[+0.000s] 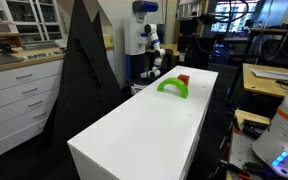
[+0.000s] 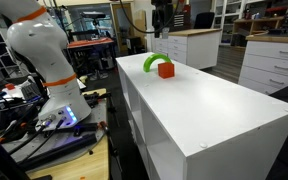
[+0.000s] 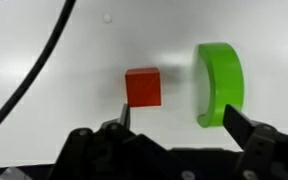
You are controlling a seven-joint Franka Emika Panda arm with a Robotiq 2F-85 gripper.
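A small red block [image 3: 143, 87] lies on the white table, left of centre in the wrist view. To its right is a green arch [image 3: 224, 85], with clear white surface between the two. My gripper stands open along the bottom of that view, its fingers wide apart and nothing between them. Exterior view 1 shows the gripper [image 1: 191, 46] well above the far end of the table, over the red block [image 1: 183, 79] and green arch [image 1: 174, 83]. In exterior view 2, the block [image 2: 166, 70] sits in front of the arch [image 2: 148, 63], partly covering it.
The long white tabletop [image 1: 134, 125] is bare from the arch to its near end. A dark cable [image 3: 29, 72] crosses the left of the wrist view. Drawer cabinets [image 1: 19, 95] and a tall dark sloping panel [image 1: 89, 70] stand beyond the table.
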